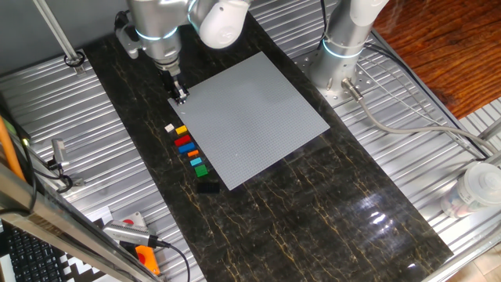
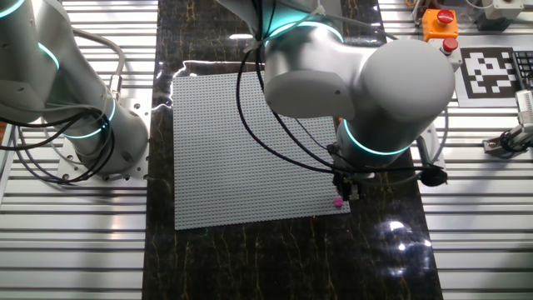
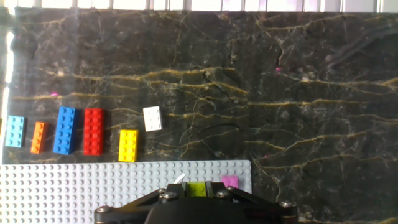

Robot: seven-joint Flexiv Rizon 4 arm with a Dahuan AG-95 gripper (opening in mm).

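A grey studded baseplate [image 1: 250, 117] lies on the dark marbled board. At its corner a pink brick [image 3: 230, 181] sits on the studs; it also shows as a small pink spot [image 2: 338, 202] in exterior view 2. Right beside that brick, my gripper is shut on a yellow-green brick [image 3: 197, 188], low over the plate's edge. The underside of the held brick is hidden, so I cannot tell whether it touches the studs.
Beside the plate lie loose bricks: white [image 3: 152, 119], yellow [image 3: 128, 145], red [image 3: 93, 131], blue [image 3: 64, 130], orange [image 3: 38, 137] and light blue [image 3: 15, 131]. Green [image 1: 201, 170] and black [image 1: 208, 188] ones lie farther along. Most of the plate is bare.
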